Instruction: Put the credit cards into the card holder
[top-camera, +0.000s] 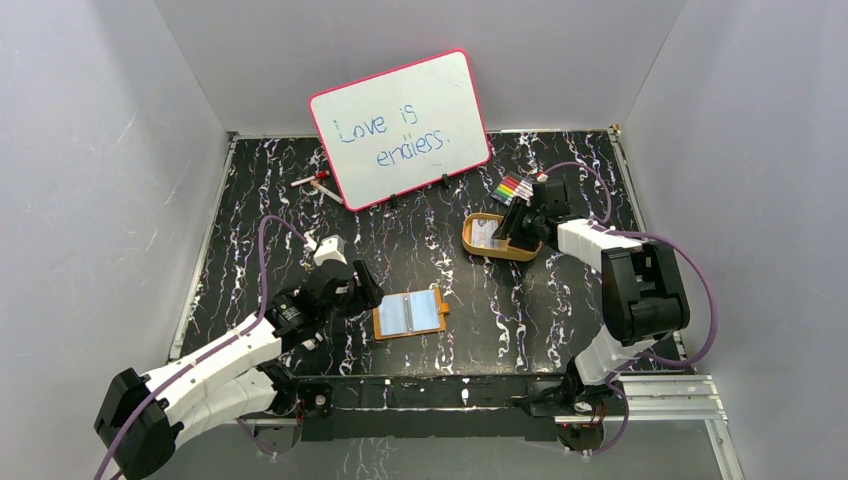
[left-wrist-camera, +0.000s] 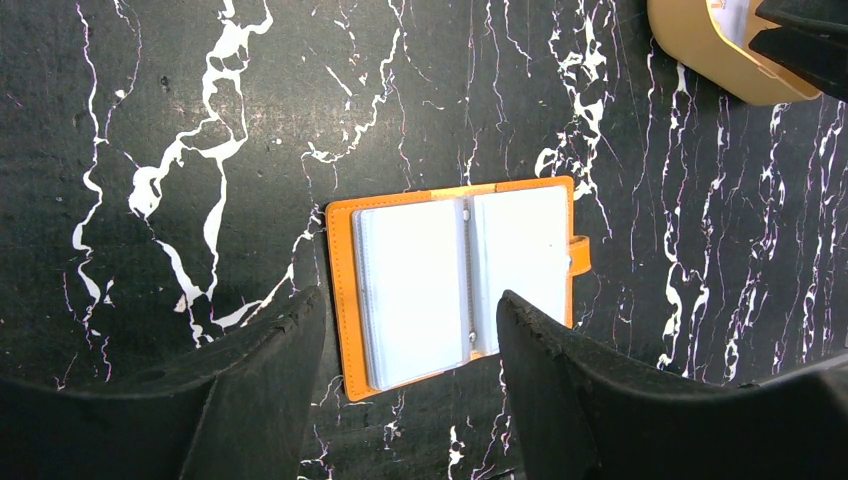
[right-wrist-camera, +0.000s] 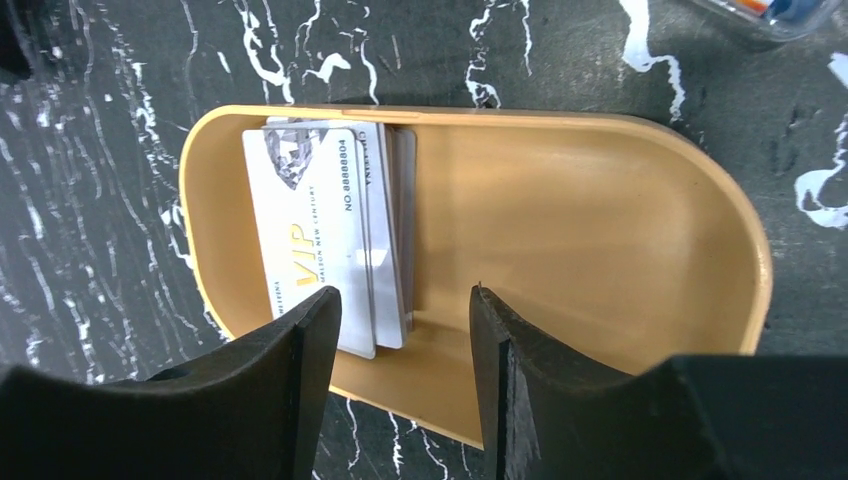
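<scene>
White cards (right-wrist-camera: 310, 230) lie in a small overlapping stack at the left end of a tan oval tray (right-wrist-camera: 590, 200); the upper one reads "VIP". My right gripper is open over the tray, one finger above the cards' lower right corner and nothing held. An orange card holder (left-wrist-camera: 345, 295) lies spread open on the table, clear sleeves (left-wrist-camera: 415, 290) showing on both sides of its rings. Over the holder's lower edge in the left wrist view, my left gripper stands with its fingers apart and empty. In the top view it hovers at the holder's upper left.
A whiteboard (top-camera: 400, 130) with blue writing stands at the back, markers (top-camera: 325, 190) lying by its left side. Coloured pens (top-camera: 513, 188) lie behind the tray (top-camera: 470, 238). Bare table separates holder and tray.
</scene>
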